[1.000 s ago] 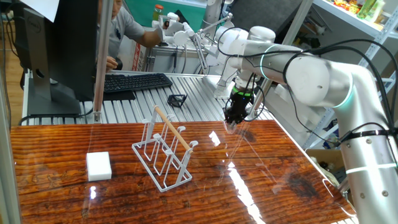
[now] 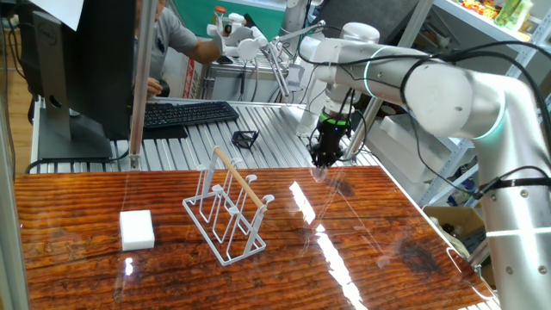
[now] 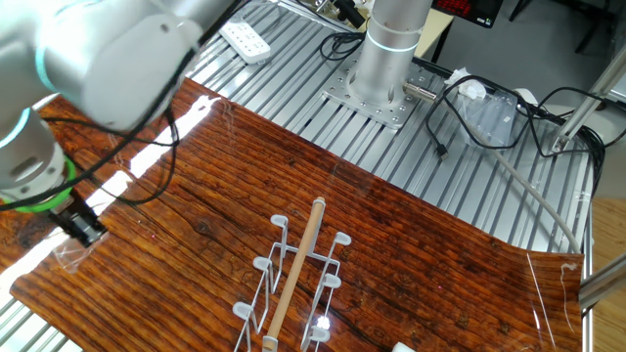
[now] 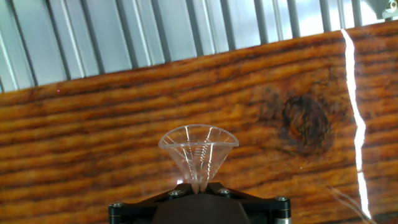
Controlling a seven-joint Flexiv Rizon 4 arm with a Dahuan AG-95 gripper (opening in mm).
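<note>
A clear, flared cup [image 4: 198, 152] points away from my gripper in the wrist view, wide rim outward. The dark fingers are shut on its narrow end. Exterior view 1 has the gripper [image 2: 324, 158] over the far right of the wooden tabletop, the cup [image 2: 319, 173] faint beneath it. From the other side, the cup [image 3: 71, 256] shows below the gripper [image 3: 93, 235]. Whether its rim touches the table is hard to tell. A white rack [image 2: 225, 226] with upright prongs and a wooden top bar stands near the table's middle.
A white block [image 2: 136, 230] lies left of the rack. Behind the table's far edge are a keyboard [image 2: 191, 114], a small black object [image 2: 244, 138] and a monitor [image 2: 82, 77]. The tabletop [image 2: 293, 267] between rack and arm is clear, with bright glare.
The upper arm and wrist have shifted slightly, straightening the gripper's tilt, while the cup stays in nearly the same place. The rack and white block have not moved.
</note>
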